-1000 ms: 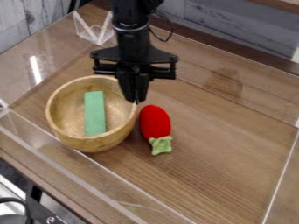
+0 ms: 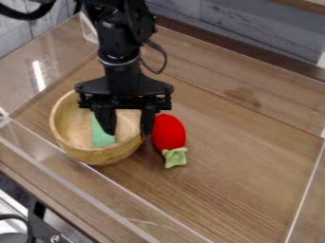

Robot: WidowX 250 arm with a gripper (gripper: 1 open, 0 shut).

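Observation:
A black robot arm reaches down from the top, its gripper (image 2: 127, 124) low over the right part of a wooden bowl (image 2: 74, 135), in front of part of it. A green oblong object (image 2: 102, 136) lies in the bowl, partly behind the gripper. A red object with a green leafy end (image 2: 169, 133), like a vegetable, lies on the table just right of the bowl. The dark fingers point down; whether anything is between them is unclear.
The wooden table (image 2: 248, 152) is clear on the right. A pale wall runs along the back. A small clear item stands at the back left, partly behind the arm. The table's front left edge has a dark cable beside it.
The gripper has moved down and toward the front left, now lower over the bowl and covering more of the green object. The red object looks unmoved.

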